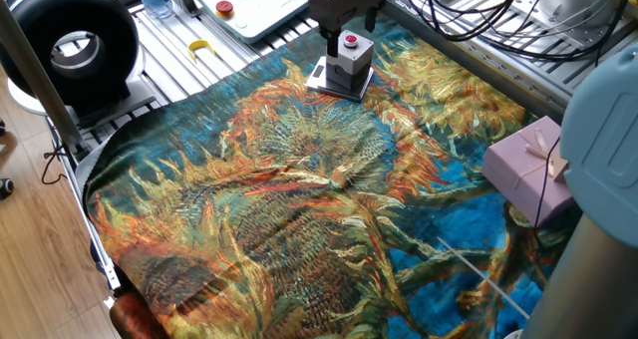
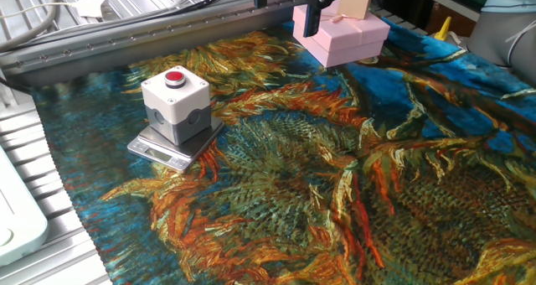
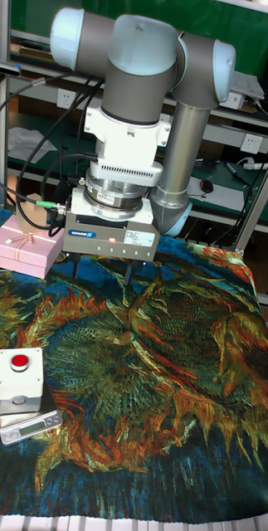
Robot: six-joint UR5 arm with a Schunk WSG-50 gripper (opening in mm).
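A white and grey box with a red push button (image 2: 176, 101) stands upright on a small silver scale (image 2: 161, 151). In exterior view 3 the same button box (image 3: 20, 379) and scale (image 3: 26, 428) are at the left, near the cloth's front. My gripper (image 2: 286, 18) is open, its two dark fingers apart with nothing visible between them. It hangs above the cloth, clear of the button box, and in exterior view 3 the gripper (image 3: 102, 270) is farther back and to the right of that box. In exterior view 1 the gripper overlaps the button box (image 1: 351, 62) only by line of sight.
A pink gift box (image 2: 343, 44) with a ribbon sits at the cloth's edge, close to the gripper in exterior view 2. The sunflower-patterned cloth (image 1: 289, 199) is wrinkled and mostly bare. Black cables (image 1: 469, 15) and a pale tablet-like panel (image 1: 259, 5) lie beyond it.
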